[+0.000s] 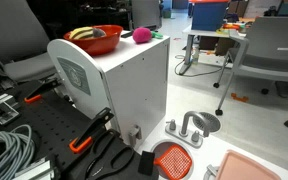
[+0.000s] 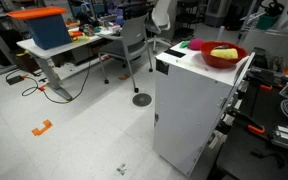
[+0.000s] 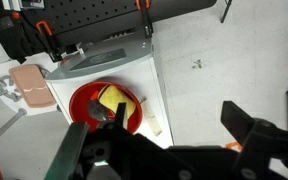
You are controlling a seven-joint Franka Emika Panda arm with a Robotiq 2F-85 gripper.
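A red bowl (image 1: 106, 44) stands on top of a white cabinet (image 1: 139, 92); it also shows in the second exterior view. Inside the bowl lies a yellow item (image 2: 224, 52), and the wrist view shows a small dark item (image 3: 95, 107) beside it. On the same top, apart from the bowl, rests a pink round object (image 1: 142, 34). From the wrist view, my gripper is above the cabinet area, its dark fingers spread wide, with nothing seen held between them. The near finger side partly covers the bowl's lower edge.
A black perforated surface (image 1: 54, 122) with cables and clamps adjoins the cabinet. On the floor side stand a faucet (image 1: 192, 124), a red strainer (image 1: 172, 160) and a pinkish board (image 1: 246, 166). Chairs and a table with a blue bin (image 2: 41, 28) stand farther off.
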